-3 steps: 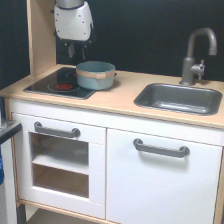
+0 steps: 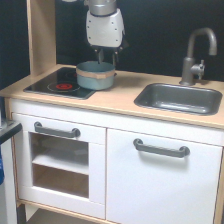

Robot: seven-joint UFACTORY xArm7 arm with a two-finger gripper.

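Observation:
A blue-grey pot (image 2: 94, 77) sits on the counter, partly over the right side of the black stove top (image 2: 60, 84). My gripper (image 2: 107, 60) points down just above the pot's back right rim, its two fingers apart. Nothing shows between the fingers. From this angle I cannot tell whether a fingertip touches the rim.
A red burner ring glows on the stove top's left part. To the right are a grey sink (image 2: 180, 98) and a tall faucet (image 2: 197, 58). Bare wooden counter (image 2: 126, 87) lies between pot and sink. White cabinet doors (image 2: 160, 180) stand below.
My gripper has moved right and lower, from above the back of the stove top to the pot's rim. The pot looks to be in about the same place.

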